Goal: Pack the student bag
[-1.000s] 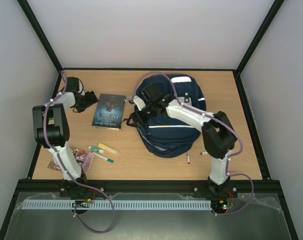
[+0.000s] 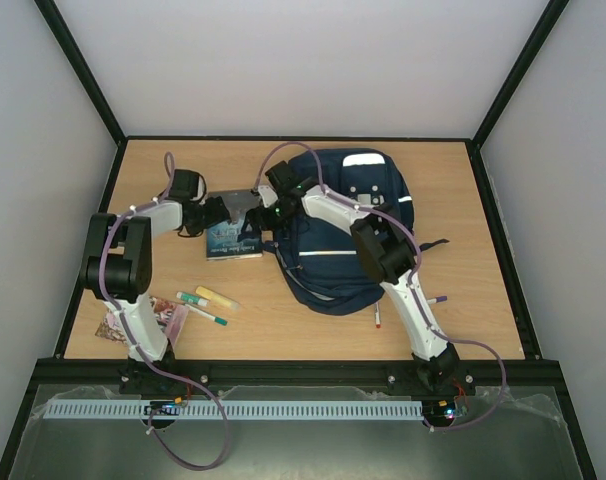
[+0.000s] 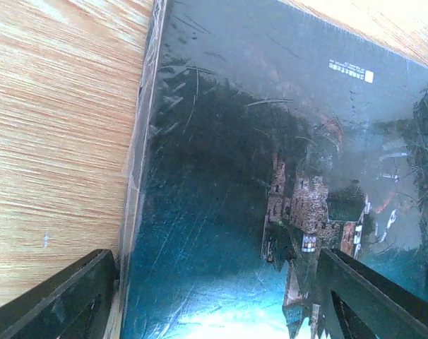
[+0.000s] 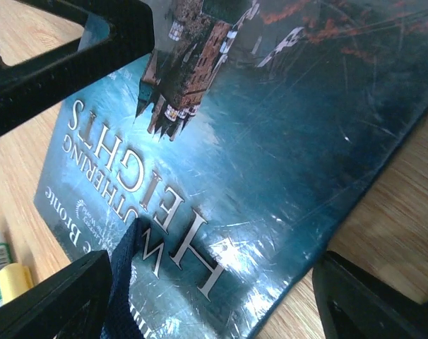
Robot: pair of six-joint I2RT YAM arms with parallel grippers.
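A dark blue hardcover book (image 2: 233, 242) lies flat on the table with its right edge close to the navy bag (image 2: 328, 282). My left gripper (image 2: 219, 210) is at its upper left; in the left wrist view the left gripper has its fingers (image 3: 359, 296) apart, spanning the spine edge of the book (image 3: 221, 212). Over the opposite side is my right gripper (image 2: 253, 222). In the right wrist view the right gripper stands open, one finger over the cover and one beyond the edge of the book (image 4: 270, 162). Whether any finger touches the book cannot be told.
A navy strap (image 4: 122, 286) crosses the book's corner beside a right finger. Lower left lie a patterned pouch (image 2: 168, 313), a yellow marker (image 2: 218, 298), a white-green stick (image 2: 191, 299) and a teal pen (image 2: 207, 315). A red-tipped pen (image 2: 377, 314) lies below the bag.
My left gripper has moved right to the book, which has slid right toward the bag. My right arm swung inward and its gripper shifted left.
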